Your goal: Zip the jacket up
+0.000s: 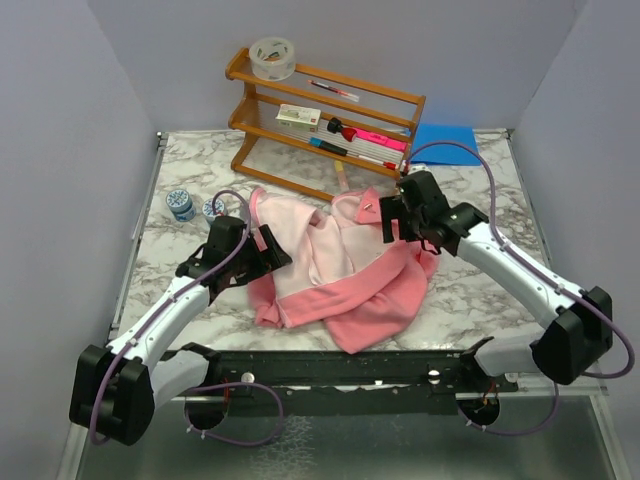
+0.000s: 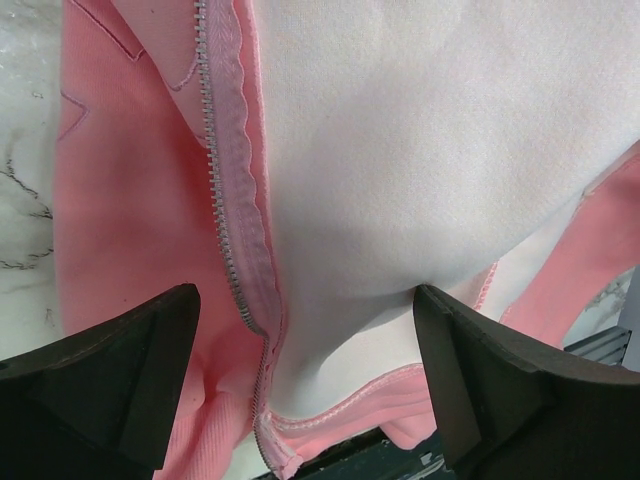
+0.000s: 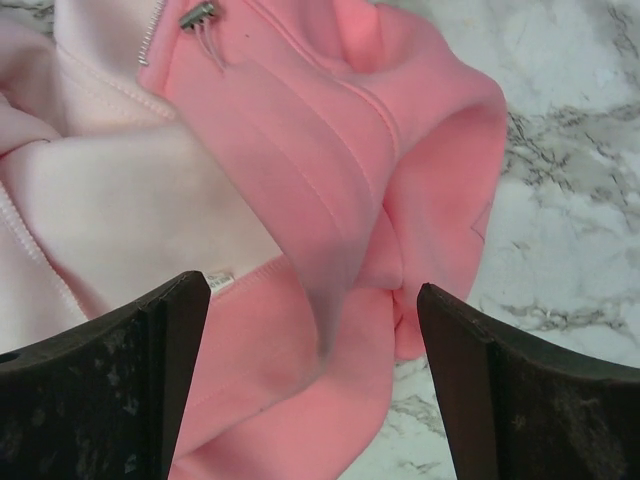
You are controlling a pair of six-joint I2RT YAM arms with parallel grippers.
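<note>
A pink and cream jacket [image 1: 334, 250] lies spread on the marble table. In the left wrist view its toothed zipper edge [image 2: 225, 230] runs downward between the fingers of my left gripper, which stands open above it. My open right gripper is above the jacket's right part; in the right wrist view a metal zipper pull [image 3: 200, 16] with a cord lies on the pink fabric at the upper left, near a short stretch of zipper teeth [image 3: 150, 30].
A wooden rack [image 1: 325, 175] with tape and small items stands at the back. A blue sheet [image 1: 445, 140] lies behind it on the right, and two jars [image 1: 180, 205] sit at the left. Bare table shows on both sides.
</note>
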